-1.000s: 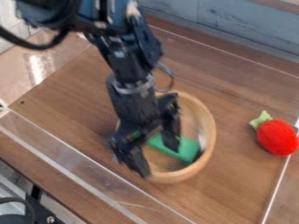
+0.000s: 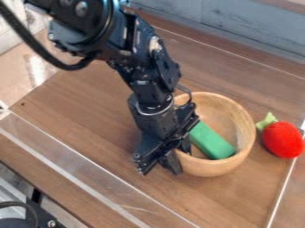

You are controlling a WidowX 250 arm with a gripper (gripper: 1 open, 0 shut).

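Observation:
A light wooden bowl (image 2: 226, 116) rests on the table, holding a green block (image 2: 211, 141). My black gripper (image 2: 161, 158) is low at the bowl's left side, partly in front of its rim, left of the green block. Whether its fingers are apart or closed, and whether anything is between them, is hard to make out.
A red plush strawberry (image 2: 281, 139) with green leaves lies right of the bowl, close to it. The wooden table (image 2: 78, 111) is clear on the left. A pale wall runs along the back, and the table's near-left edge has metal framework below.
The bowl has shifted to the right toward the strawberry. My gripper has moved from over the bowl to its left side, and more of the green block shows.

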